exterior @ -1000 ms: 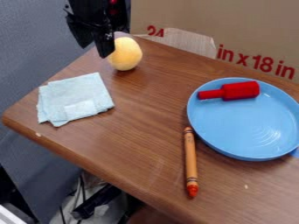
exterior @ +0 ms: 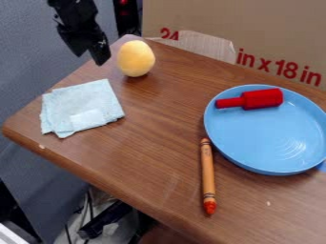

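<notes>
My dark gripper (exterior: 90, 48) hangs at the top left, above the far left edge of the table, apart from the yellow ball-like object (exterior: 136, 57). Whether its fingers are open or shut is unclear. A folded pale blue cloth (exterior: 82, 108) lies on the left of the wooden table (exterior: 140, 162). A red cylindrical object with a handle (exterior: 261, 98) rests on the blue plate (exterior: 268, 143) at the right. An orange crayon-like stick (exterior: 208, 176) lies left of the plate.
A cardboard box (exterior: 235, 29) with printed lettering stands behind the table. The middle of the table is clear. The table's left edge borders a grey-blue area.
My gripper has moved left, away from the yellow object. The objects on the table look unmoved.
</notes>
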